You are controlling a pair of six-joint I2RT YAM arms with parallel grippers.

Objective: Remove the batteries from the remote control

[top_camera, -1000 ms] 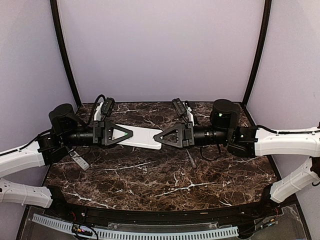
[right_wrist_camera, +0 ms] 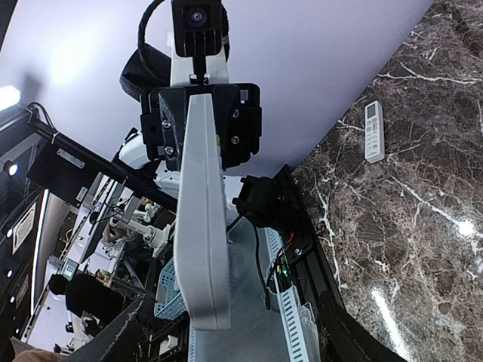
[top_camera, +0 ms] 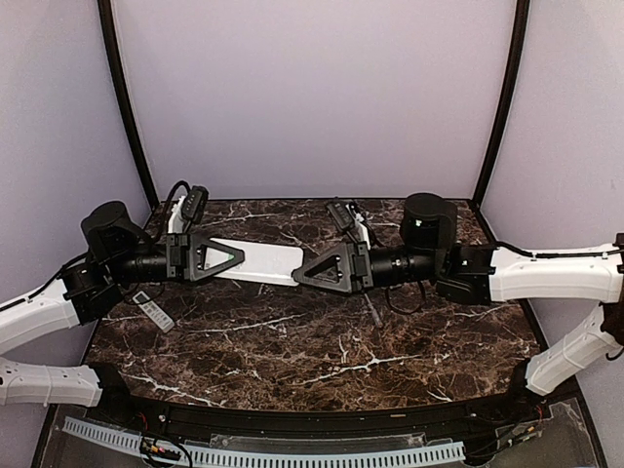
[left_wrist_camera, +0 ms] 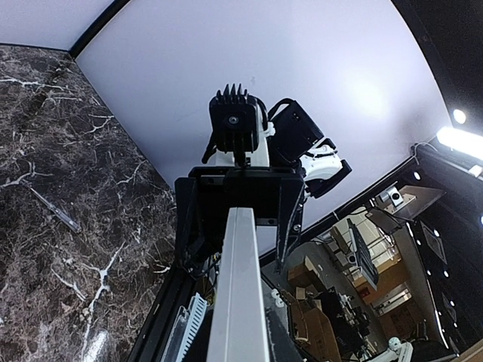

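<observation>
A white remote control (top_camera: 255,259) is held level in the air between the two arms, with my left gripper (top_camera: 219,256) shut on one end. In the left wrist view the remote (left_wrist_camera: 238,294) points toward the other arm. My right gripper (top_camera: 317,268) is at the remote's other end, its fingers open around it; in the right wrist view the remote (right_wrist_camera: 201,219) stands between the spread fingertips. I cannot tell whether they touch it. No batteries can be made out.
A second, small white remote (right_wrist_camera: 373,132) lies on the marble table (top_camera: 322,361) at the left. A thin pen-like object lies on the right part of the table. The front of the table is clear.
Both grippers and the held remote have moved a little to the left in the top view.
</observation>
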